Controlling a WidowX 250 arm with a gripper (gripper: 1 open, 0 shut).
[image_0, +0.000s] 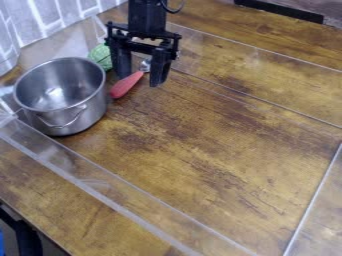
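Note:
My black gripper (142, 64) hangs over the back left of the wooden table, fingers apart and open. Just below and beside it a red elongated object (127, 87) lies on the table, right of a steel pot (60, 100). Whether anything is between the fingers is not clear, but the red object appears to lie free. A green round object (99, 54) sits behind the pot, partly hidden by the pot and gripper.
The wooden table (227, 160) is clear across the middle, right and front. A transparent wall or rim runs along the left side behind the pot.

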